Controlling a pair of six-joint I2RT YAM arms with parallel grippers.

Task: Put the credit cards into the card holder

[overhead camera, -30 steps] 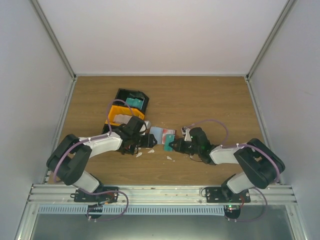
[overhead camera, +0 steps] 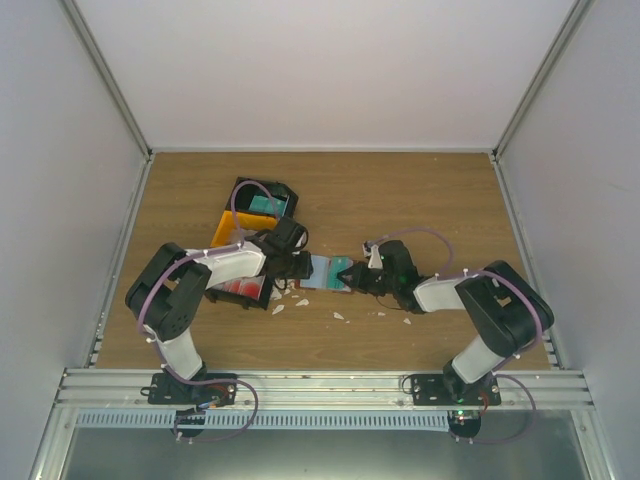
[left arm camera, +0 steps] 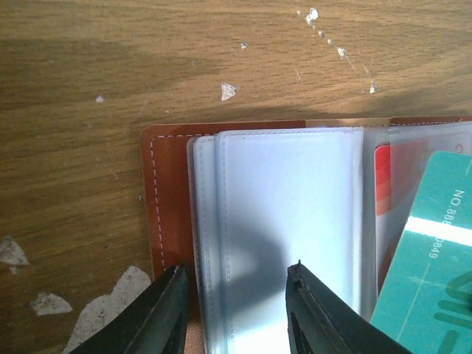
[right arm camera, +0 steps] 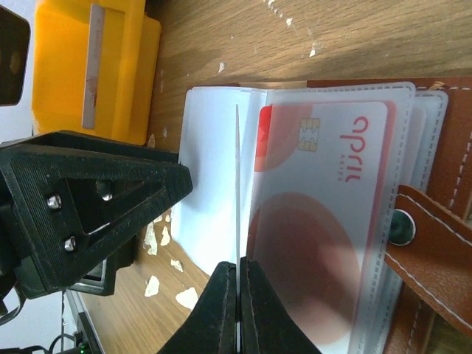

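The brown card holder (left arm camera: 168, 214) lies spread out on the table, with clear sleeves (left arm camera: 295, 184) on both sides of its fold. In the left wrist view, my left gripper is open over the left-hand sleeves, its fingertips apart and no card between them. A teal card (left arm camera: 428, 243) slants above the holder's middle. My right gripper is shut on that card, which shows edge-on as a thin upright line in the right wrist view. Behind the right-hand sleeve sits a red-and-white card (right arm camera: 317, 192).
At the left stand a yellow bin (overhead camera: 228, 229) and a black bin (overhead camera: 236, 190) with teal cards; red cards (overhead camera: 245, 288) lie in another container partly under the left arm. Pale flakes (overhead camera: 338, 316) dot the table. Its right side is clear.
My left gripper has moved right and away from the front edge, reaching the holder's left side. The right gripper with the teal card has shifted slightly and the card's angle has changed.
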